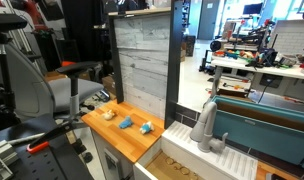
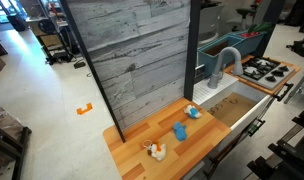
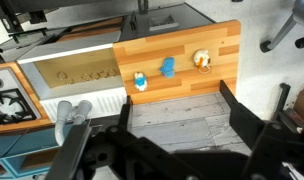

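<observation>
In the wrist view, my gripper is open, its dark fingers spread wide with nothing between them. It hangs above the wooden counter (image 3: 222, 90), apart from everything there. Three small toy-like items lie on the counter: a blue and white one (image 3: 140, 80), a plain blue one (image 3: 168, 66) and a white and orange one (image 3: 202, 60). Exterior view 2 has them in a loose row, with the white and orange item (image 2: 154, 150) at the near left, the blue item (image 2: 179, 131) in the middle and the blue and white item (image 2: 193, 111) closest to the sink.
A white sink (image 1: 170, 168) with a tan bottom adjoins the counter, its grey faucet (image 2: 228, 62) standing behind. Beyond are a stovetop (image 2: 264, 70) and a teal bin (image 1: 257, 127). A grey plank wall (image 2: 152, 60) rises along the counter's back edge.
</observation>
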